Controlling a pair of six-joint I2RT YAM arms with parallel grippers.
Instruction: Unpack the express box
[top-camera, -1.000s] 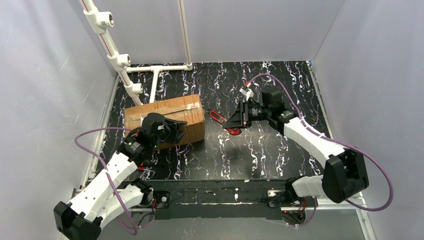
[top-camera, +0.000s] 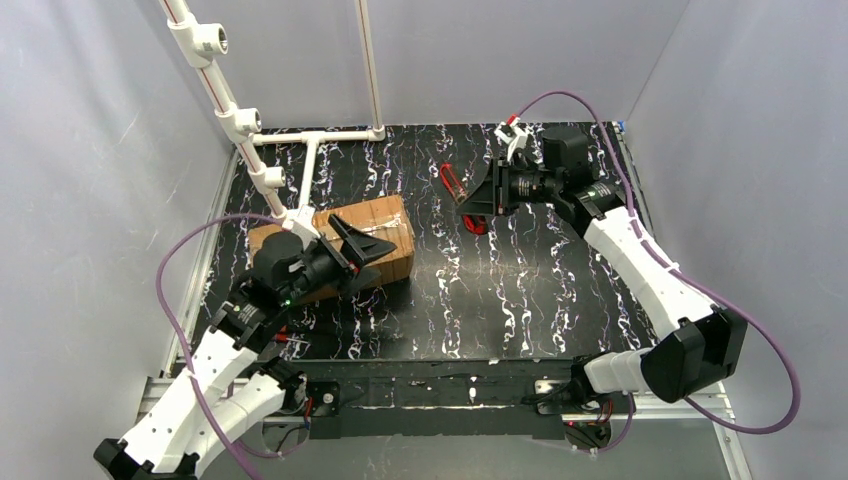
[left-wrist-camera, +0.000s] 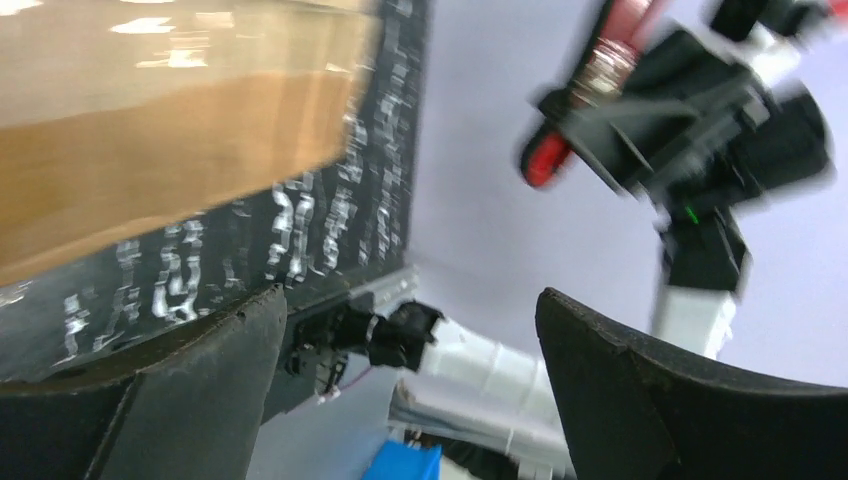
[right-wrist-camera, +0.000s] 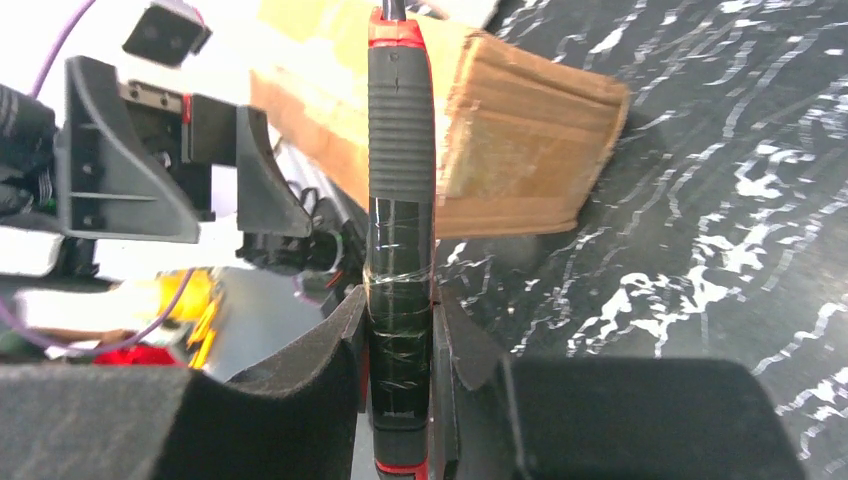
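A taped cardboard box (top-camera: 388, 240) rests on the left half of the black marbled table. My left gripper (top-camera: 368, 262) is open above its right part; the box is blurred beneath it in the left wrist view (left-wrist-camera: 160, 120). My right gripper (top-camera: 470, 210) is raised at the back right, shut on a red-and-black box cutter (right-wrist-camera: 398, 250), held lengthwise between its fingers, its blade end pointing away.
A white pipe frame (top-camera: 330, 136) stands at the back left, close behind the box. The table's middle and right are bare. Pale walls surround the table.
My left gripper has lifted from the box's front and now shows open. My right gripper has moved up and back with the cutter, away from the box.
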